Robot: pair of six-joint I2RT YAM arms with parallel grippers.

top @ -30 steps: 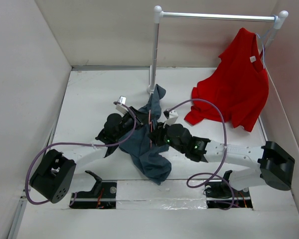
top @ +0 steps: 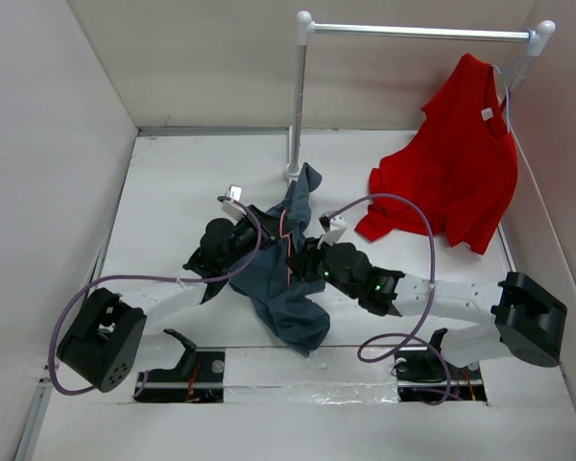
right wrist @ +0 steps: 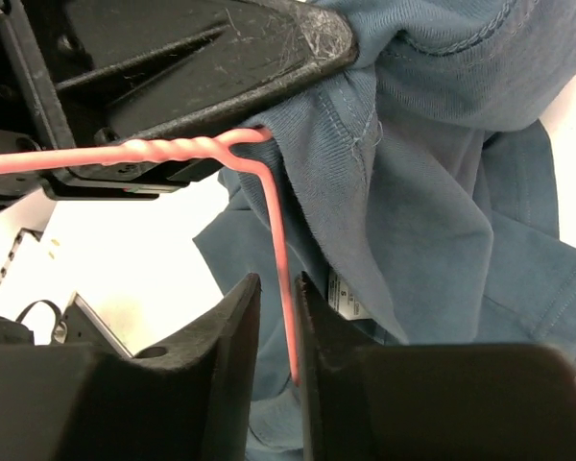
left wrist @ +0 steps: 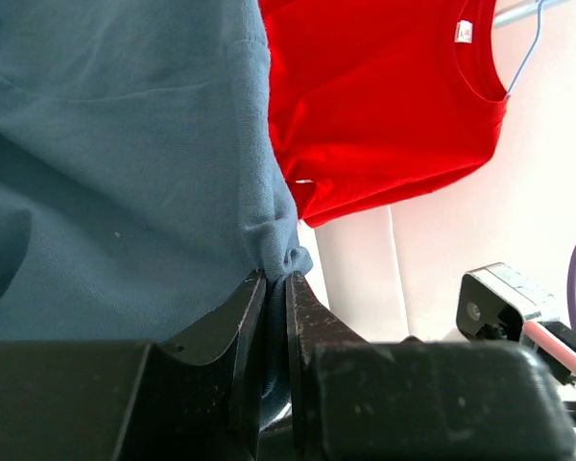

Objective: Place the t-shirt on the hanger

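Observation:
A dark blue-grey t-shirt lies bunched in the middle of the white floor, its upper part lifted. My left gripper is shut on a thick fold of it. My right gripper is close beside it, low in the shirt's folds. In the right wrist view a pink hanger runs down between the right fingers; whether they touch it I cannot tell. Part of the shirt and hanger is hidden behind both grippers.
A metal rail stands at the back. A red t-shirt hangs from its right end on a light blue hanger. The floor at the back left is clear.
Over the last second my right gripper has shifted very slightly, along with the pink hanger. The left arm stays in place.

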